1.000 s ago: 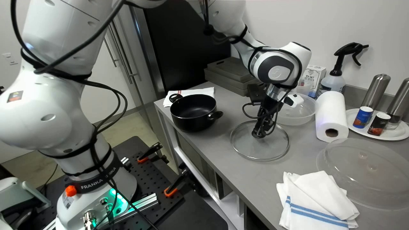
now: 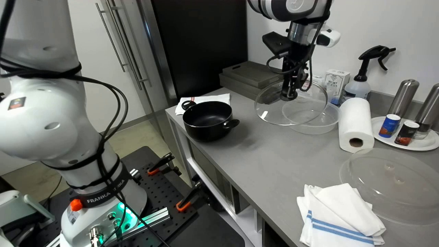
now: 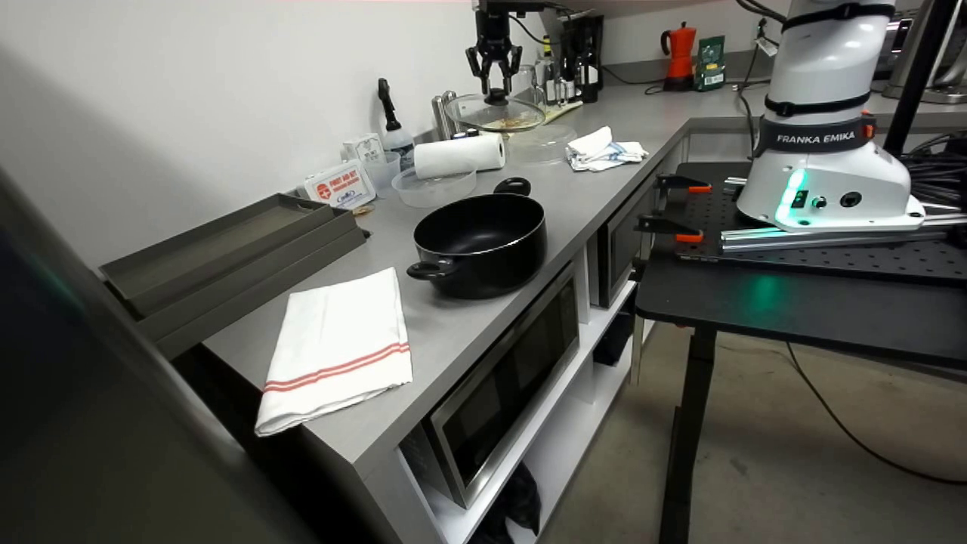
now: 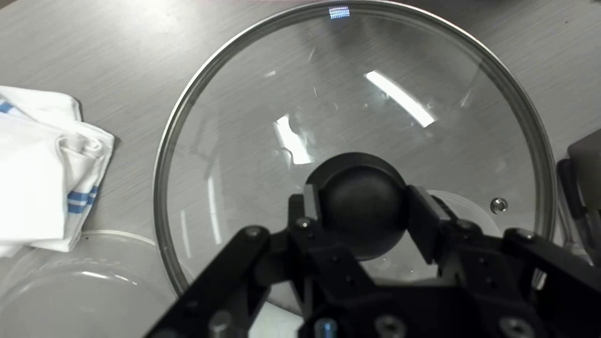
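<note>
A round glass lid [image 2: 269,107] with a metal rim and a black knob [image 4: 363,205] hangs in the air, well above the counter. My gripper is shut on the knob, one finger to each side of it. From the opposite side the lid [image 3: 467,112] looks close to level, with the gripper [image 3: 495,89] directly over it. The black two-handled pot [image 2: 206,119] stands uncovered near the counter's front edge, apart from the lid.
A clear plastic bowl [image 2: 321,123] and a paper towel roll [image 2: 354,123] stand towards the wall. A blue-striped cloth [image 2: 341,216] and a large clear cover [image 2: 395,181] lie at the near end. Counter between pot and cloth is bare.
The lid, resting on the counter a second ago with my gripper at its knob, has risen high with the gripper. The pot has stayed in place.
</note>
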